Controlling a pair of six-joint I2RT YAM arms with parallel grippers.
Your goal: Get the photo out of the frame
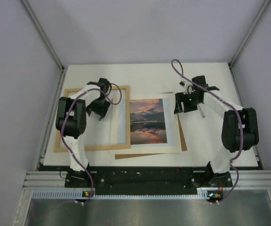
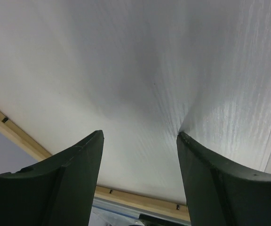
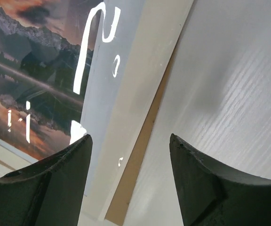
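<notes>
A landscape photo [image 1: 147, 121] with a pale mat border lies on the table, its left part under the empty wooden frame [image 1: 128, 117]. Glare streaks in the right wrist view suggest a glossy clear sheet over the photo [image 3: 46, 80]. Inside the wooden frame's opening hovers my left gripper [image 1: 97, 114], part open, with nothing between its fingers in the left wrist view. My right gripper [image 1: 186, 108] stands open just off the photo's right edge, its fingers empty above bare table.
A brown backing board [image 1: 181, 134] peeks out beneath the mat, at a slight angle. A small light object [image 1: 201, 111] lies in front of the right gripper. Table to the right and at the back is free.
</notes>
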